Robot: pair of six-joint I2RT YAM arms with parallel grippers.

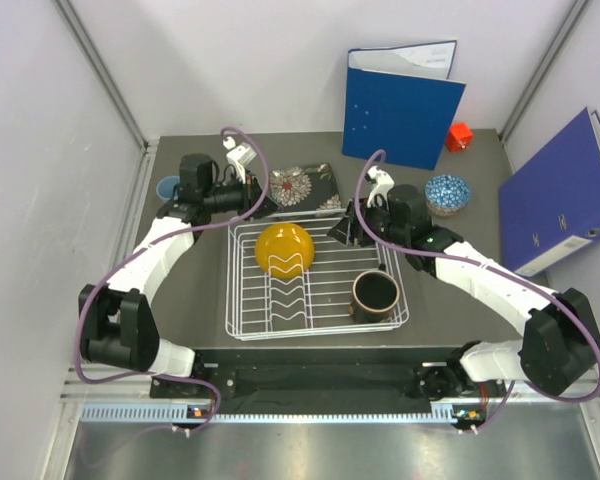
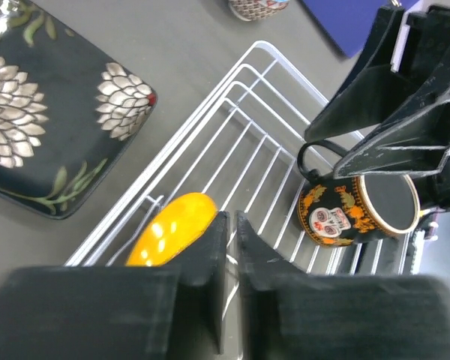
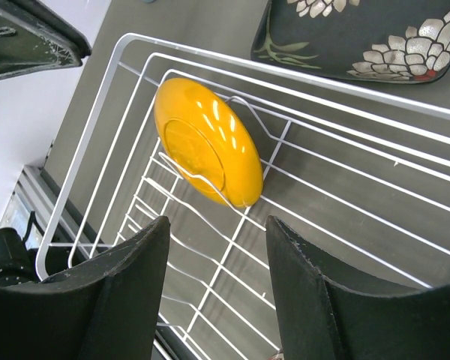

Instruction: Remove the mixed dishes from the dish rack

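Observation:
A yellow plate (image 1: 285,245) (image 3: 206,142) leans in the wire slots of the white dish rack (image 1: 242,325). A black mug with skull and flower pattern (image 1: 375,296) (image 2: 331,217) sits at the rack's right front. Behind the rack lies a dark floral square dish (image 1: 320,185) (image 2: 60,157). My left gripper (image 1: 260,200) is above the rack's back left, over the yellow plate in its wrist view; its fingers are blurred there, close together. My right gripper (image 1: 348,228) hangs open over the rack's back right, nothing between its fingers.
A blue patterned bowl (image 1: 447,192) and a red box (image 1: 458,136) are at the right. Blue binders (image 1: 400,115) stand behind and at the right. A light blue cup (image 1: 168,188) is at the back left. Counter space is free left of the rack.

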